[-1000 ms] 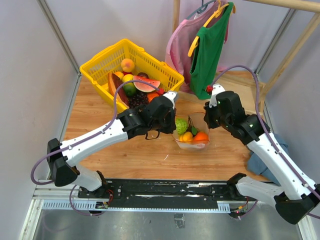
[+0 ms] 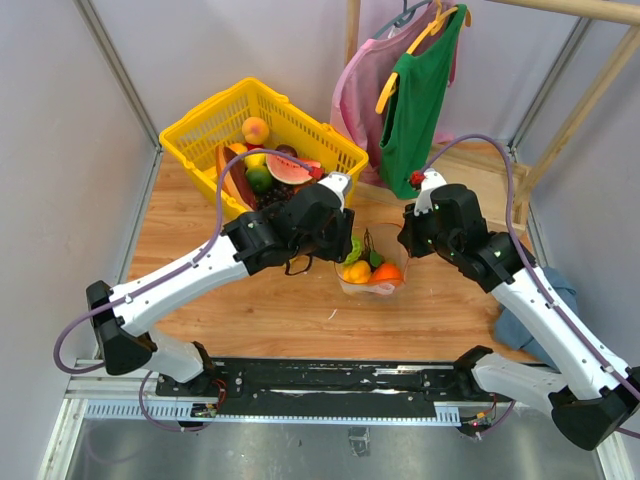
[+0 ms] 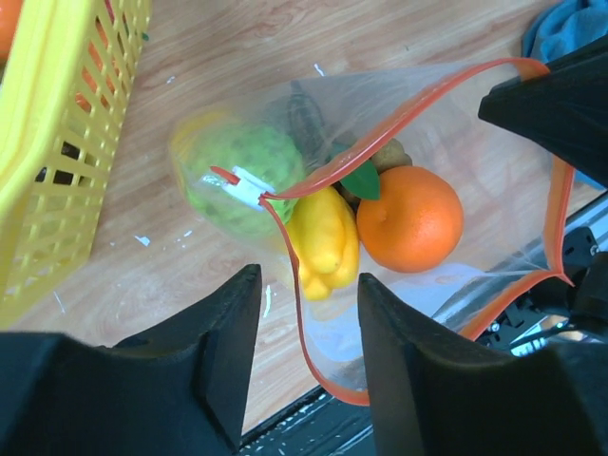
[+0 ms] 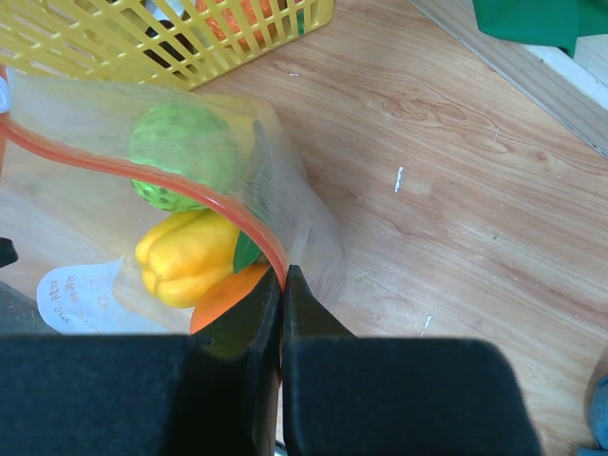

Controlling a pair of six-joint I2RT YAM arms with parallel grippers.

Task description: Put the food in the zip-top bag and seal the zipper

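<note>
The clear zip bag [image 2: 366, 282] stands open on the wood table, holding a green bumpy fruit [image 3: 242, 161], a yellow pepper [image 3: 321, 242], an orange [image 3: 409, 217] and leafy items. In the left wrist view my left gripper is over the bag's near edge, fingers apart, the orange-red rim running between them. My right gripper is shut on the bag's orange-red rim on the right side, as its wrist view shows.
A yellow basket [image 2: 200, 130] full of fruit stands at the back left. Green and pink garments [image 2: 405, 130] hang behind. A blue cloth [image 2: 530, 325] lies at right. The front table is clear.
Both grippers and the bag have shifted slightly left over the last second. My left gripper's fingers have parted from the bag's edge.
</note>
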